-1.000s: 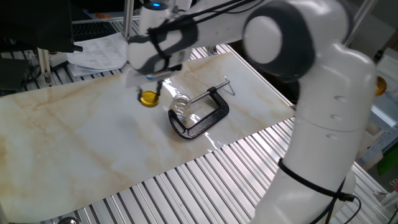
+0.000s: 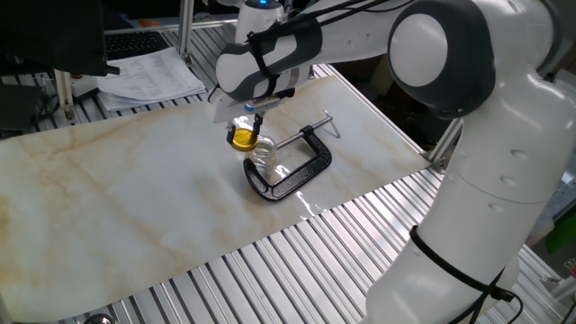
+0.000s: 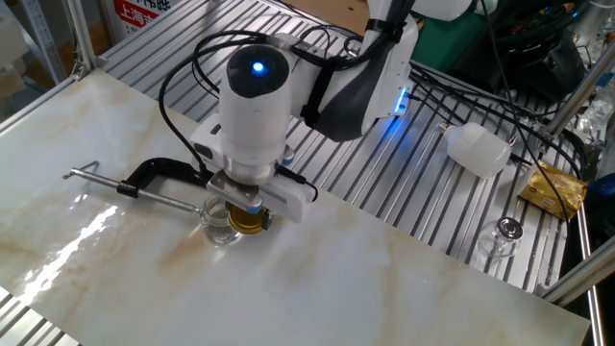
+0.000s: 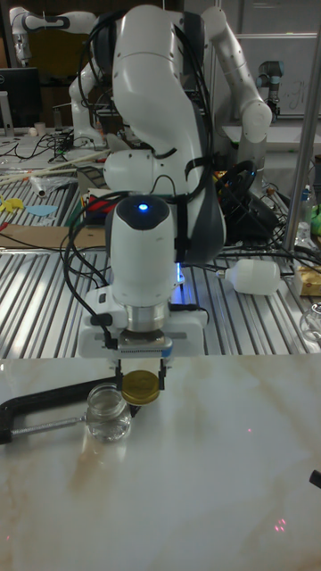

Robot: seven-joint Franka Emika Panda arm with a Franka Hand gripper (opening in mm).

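A gold lid [image 2: 243,140] is held between the two fingers of my gripper [image 2: 244,135], which is shut on it. Right beside the lid stands a clear glass jar [image 4: 108,425], its mouth uncovered. From exterior view 3 the lid [image 4: 141,386] is to the right of the jar's mouth and a little higher; whether the two touch I cannot tell. The black C-clamp [image 2: 299,180] lies on the marbled board, its screw rod reaching the jar [image 3: 220,223]. In exterior view 2 my hand hides part of the lid [image 3: 248,220] and of the clamp.
The marbled board [image 2: 108,207] is bare on the side away from the clamp. Papers [image 2: 148,79] lie beyond it. On the slatted table are a white bulb-shaped object [image 3: 478,151], a small glass jar [image 3: 501,236] and a gold packet [image 3: 553,190].
In exterior view 1 my gripper has carried the gold lid rightward, close to the jar. Jar and clamp have stayed put.
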